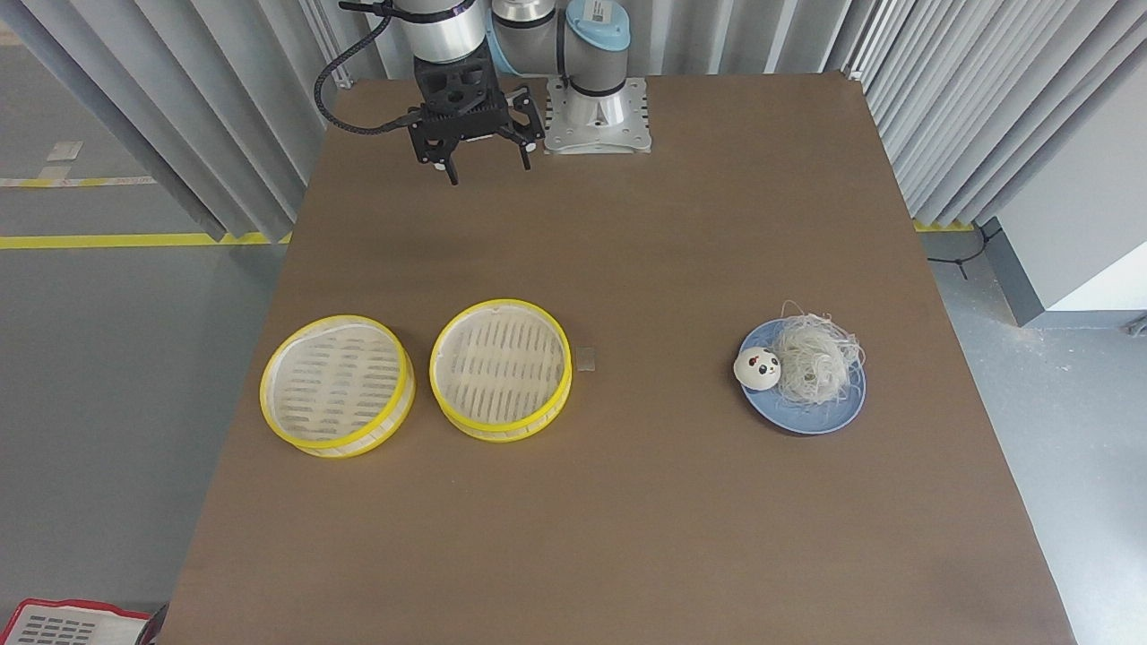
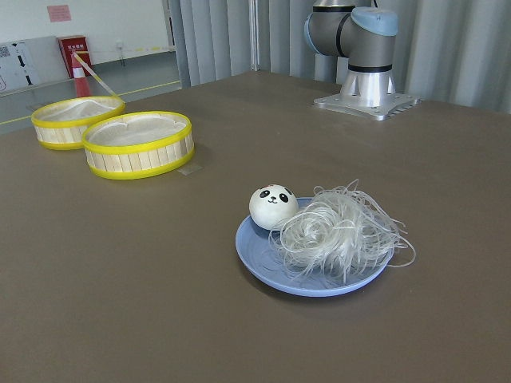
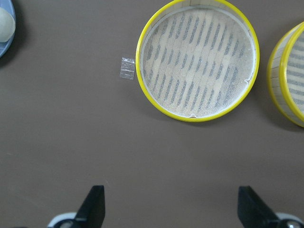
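Note:
My gripper [image 1: 489,170] hangs over the back of the table, its fingers apart and empty; in the wrist view they frame bare tabletop at the bottom edge. Two round yellow-rimmed steamer baskets, left [image 1: 336,382] and right [image 1: 500,365], stand empty on the middle-left of the table, in front of the gripper. On the right a blue plate [image 1: 801,419] holds a white panda-faced ball [image 1: 757,369] and a loose tangle of pale noodle-like strands [image 1: 814,355].
The brown table [image 1: 645,516] is clear in its front half and between the baskets and the plate. A small clear tape patch [image 3: 127,68] lies beside one basket. Grey curtains stand behind the table.

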